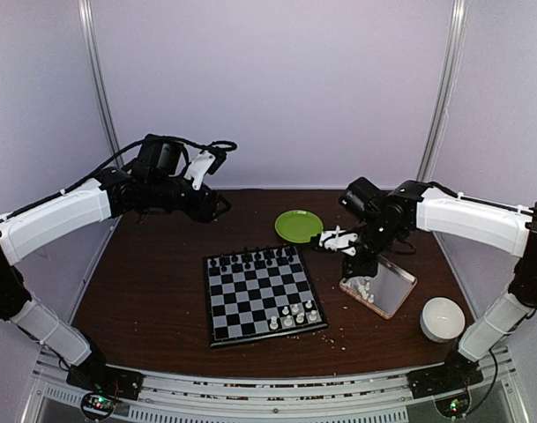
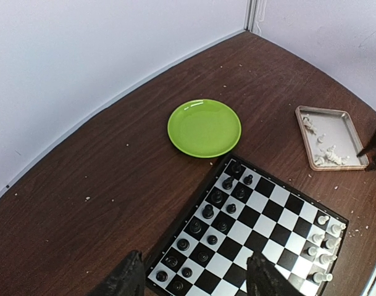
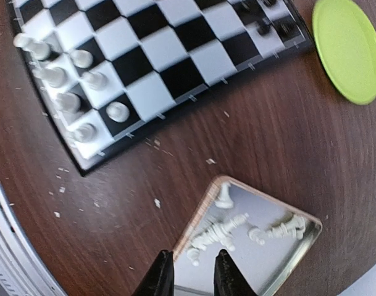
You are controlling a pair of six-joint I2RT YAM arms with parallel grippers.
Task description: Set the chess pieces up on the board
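The chessboard lies on the dark wooden table. Black pieces stand in two rows along its far side. Several white pieces stand at the near right corner of the board. More white pieces lie loose in a metal tray to the right of the board. Over the tray's left part hangs my right gripper, its fingers apart and nothing between them. My left gripper is high at the back left, away from the board; its fingers stand apart and empty.
A green plate sits behind the board, and a white bowl at the right of the table. Small pale scraps are scattered beside the board's near right corner. Bare table lies to the board's left.
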